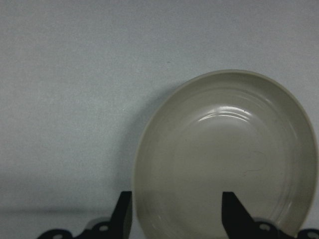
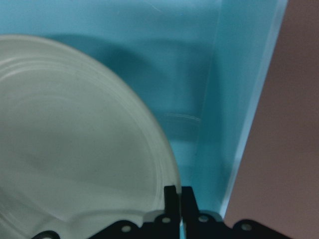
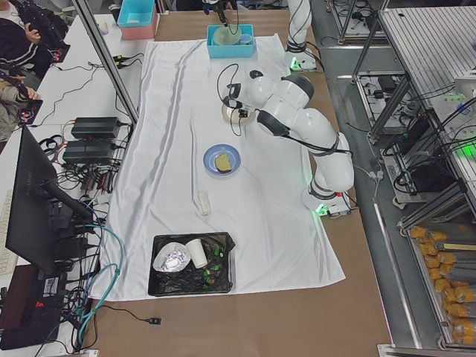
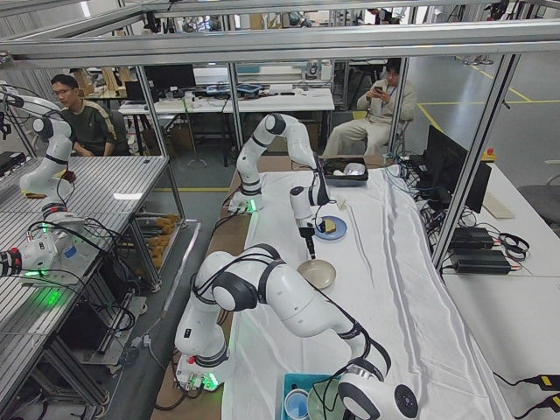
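My left gripper is open above a beige bowl (image 1: pixel 224 144), one finger over its left rim, in the left wrist view. My right gripper is shut on the rim of a pale green plate (image 2: pixel 75 129), which is in or just over a blue bin (image 2: pixel 239 119) at the far end of the cloth. A blue plate (image 3: pixel 210 156) with a yellow piece (image 3: pixel 223 163) on it lies mid-cloth.
A black tray (image 3: pixel 193 282) holding a foil dish and a white cylinder stands at the near end. A small white object (image 3: pixel 204 203) lies beside the blue plate. The cloth's left side is clear.
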